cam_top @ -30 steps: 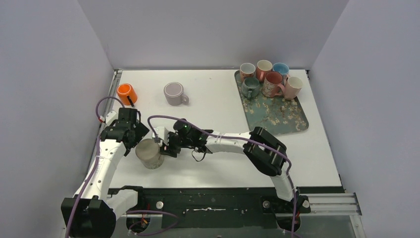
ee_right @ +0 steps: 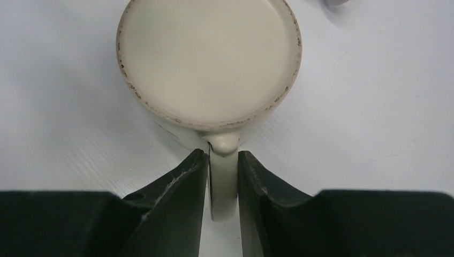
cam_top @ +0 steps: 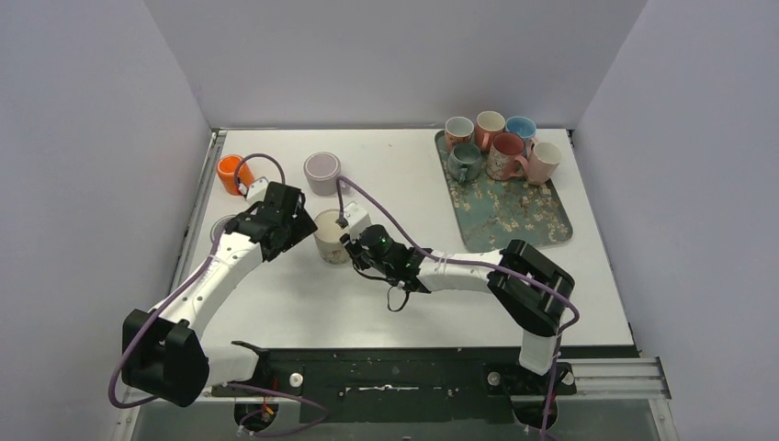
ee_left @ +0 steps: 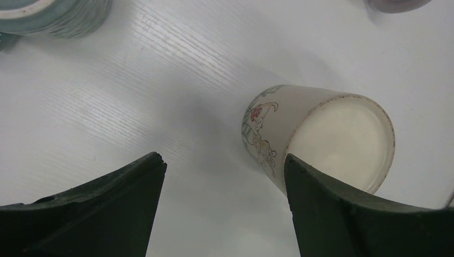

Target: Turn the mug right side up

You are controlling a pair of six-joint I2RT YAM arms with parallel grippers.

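Observation:
A cream mug with a floral side is at the left middle of the table, between my two grippers. Its pale round end, edged with a speckled brown rim, faces the cameras. In the right wrist view the mug has its handle between the fingers of my right gripper, which is shut on it. My left gripper stands open, fingers wide apart. The mug lies beyond and behind its right finger, with part of the floral side and bare table showing in the gap.
An upturned grey mug and an orange mug stand behind. A greenish mug is partly hidden by the left arm in the top view. Several mugs crowd the back of a tray at right. The front middle is clear.
The cream mug has travelled right and toward the back along with my right gripper, staying at its fingers. My left gripper has moved right and slightly back, close to the mug.

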